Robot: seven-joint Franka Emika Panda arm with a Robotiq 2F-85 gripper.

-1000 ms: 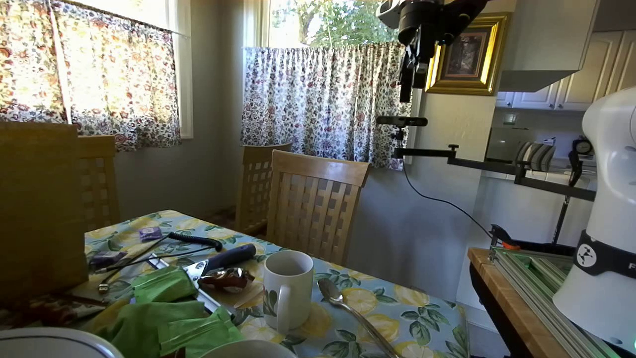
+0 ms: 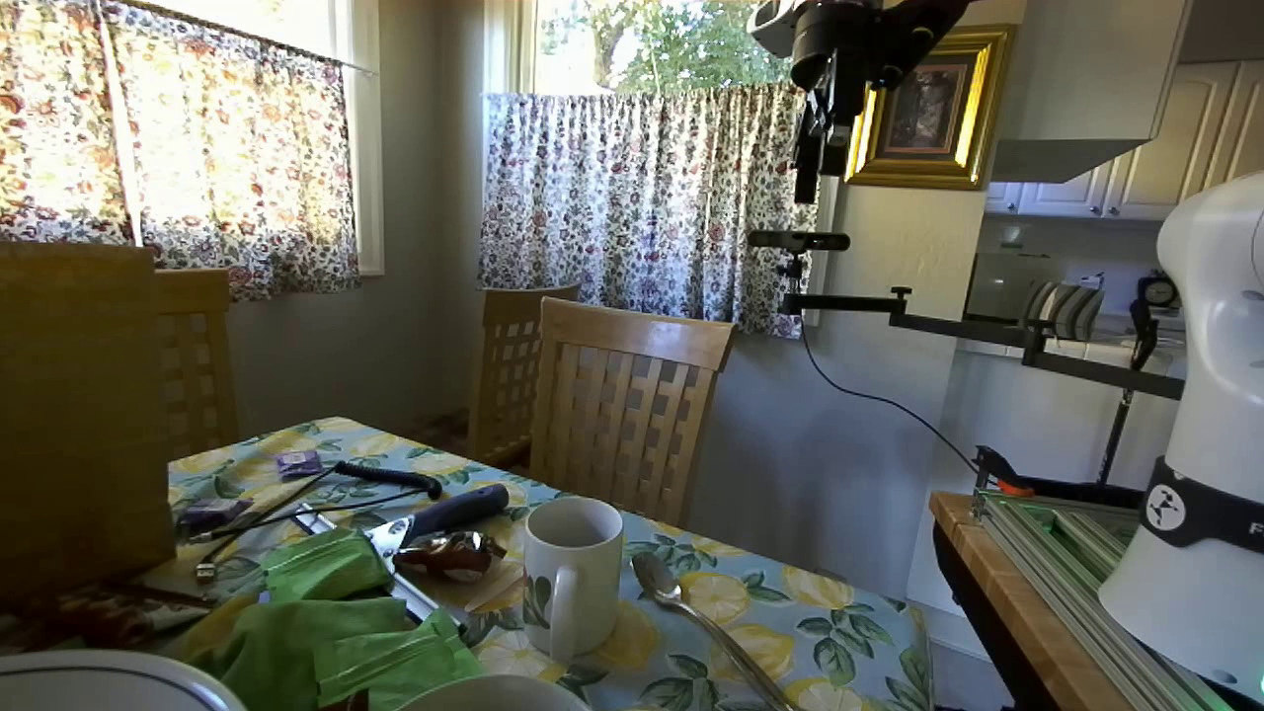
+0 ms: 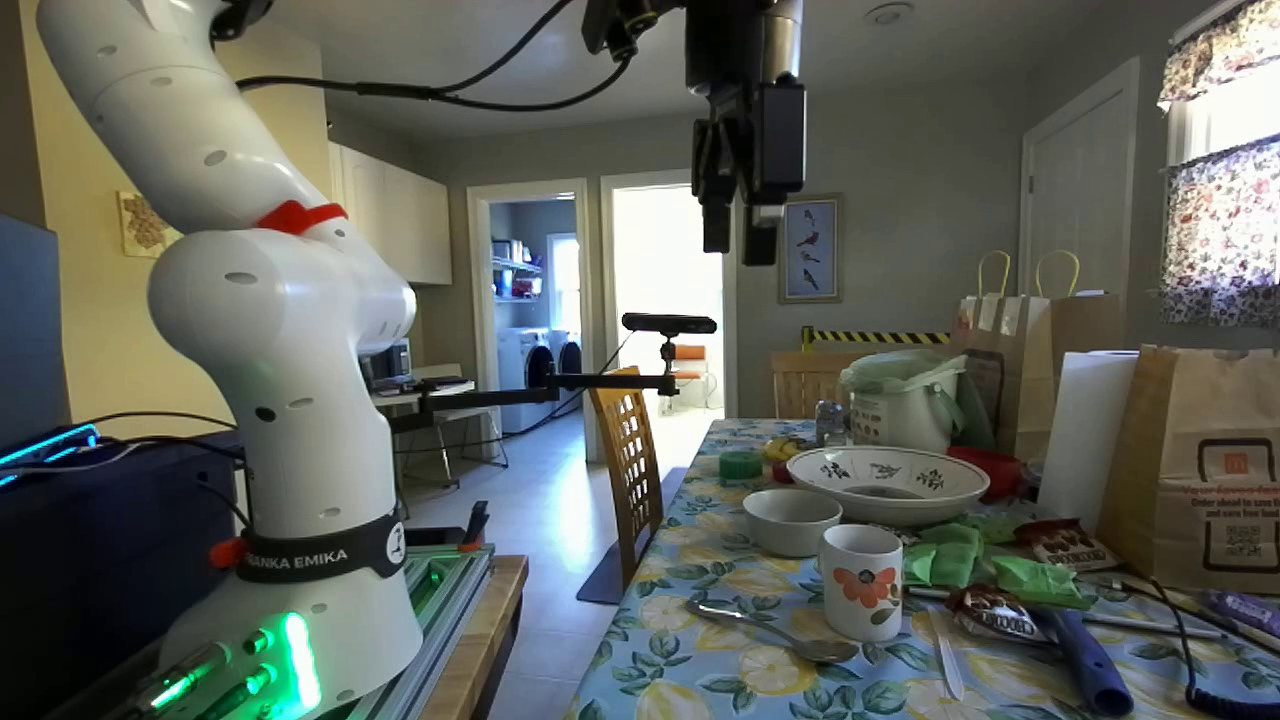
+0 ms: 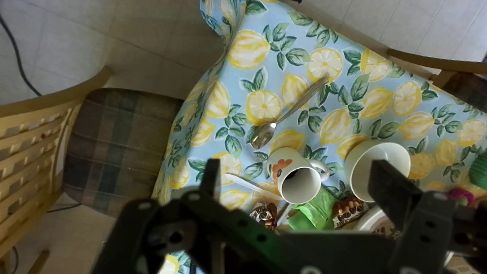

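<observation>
High above the table hangs my gripper (image 3: 740,246), pointing down and well clear of everything on it. In the wrist view its two dark fingers (image 4: 210,178) stand wide apart, with only the scene below showing between them. A white mug (image 3: 861,584) with an orange flower is upright on the lemon-print tablecloth (image 4: 283,50). Beside the mug lies a metal spoon (image 4: 292,109), and a white bowl (image 4: 377,160) sits on the mug's other side. A larger patterned bowl (image 3: 888,486) stands behind it.
Green packets (image 3: 948,558), shiny brown wrappers (image 3: 998,612) and a blue-handled tool (image 3: 1086,672) clutter the table beside the mug. Paper bags (image 3: 1212,468) rise along one side. A chair (image 2: 628,391) stands at the edge. The cloth around the spoon is mostly bare.
</observation>
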